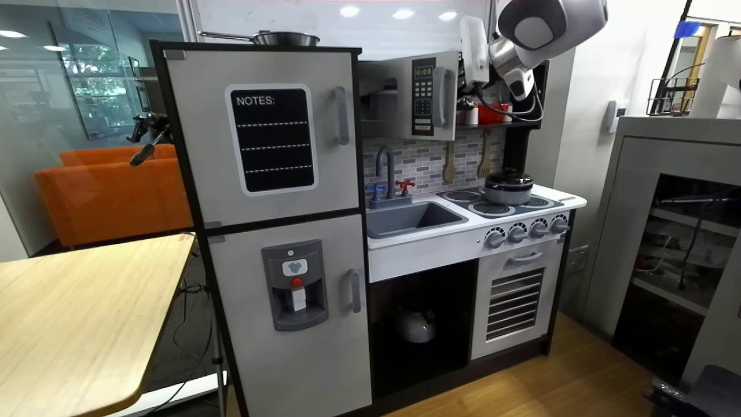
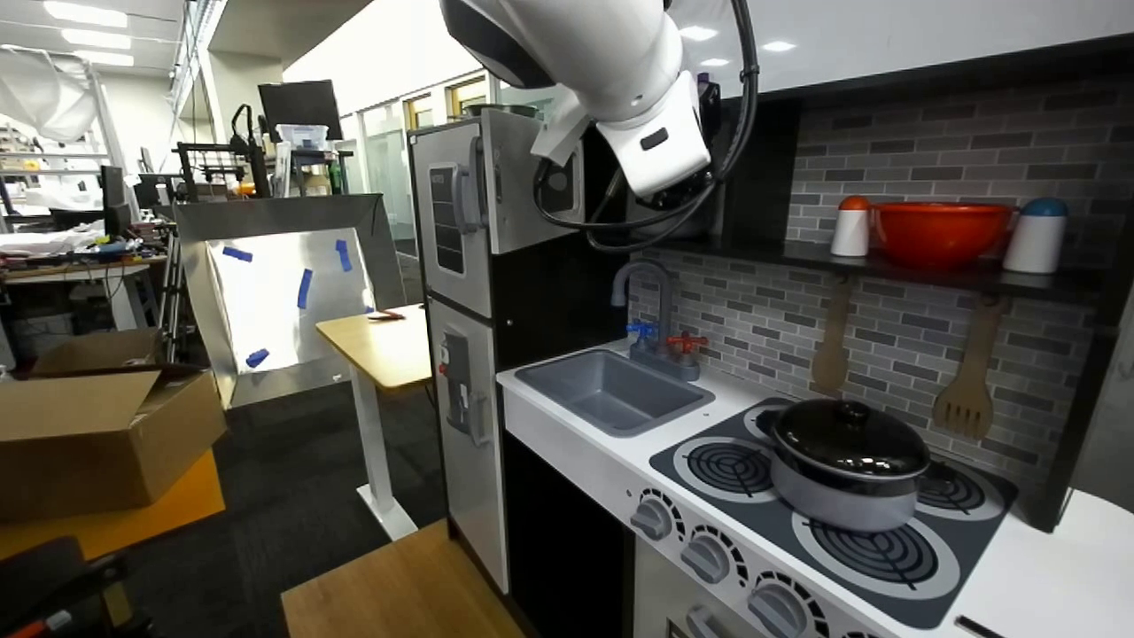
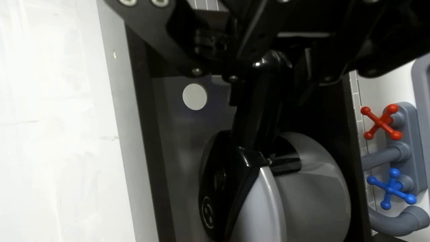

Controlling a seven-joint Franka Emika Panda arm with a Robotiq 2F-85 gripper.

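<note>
In the wrist view, a grey pan (image 3: 318, 185) with a black part at its side sits inside the dark microwave compartment. Its thick black handle (image 3: 258, 113) runs up between the fingers of my gripper, which is shut on it. The open microwave door (image 1: 434, 97) hides the gripper in exterior view 1. A dim grey shape, likely the pan (image 1: 382, 105), shows through the window of the open door. The fingers cannot be made out in exterior view 2.
Right of the compartment in the wrist view are the red tap (image 3: 381, 122) and blue tap (image 3: 391, 189). A lidded pot (image 2: 850, 468) stands on the stove. The shelf holds a red bowl (image 2: 941, 234) and shakers. The sink (image 2: 617, 393) is empty.
</note>
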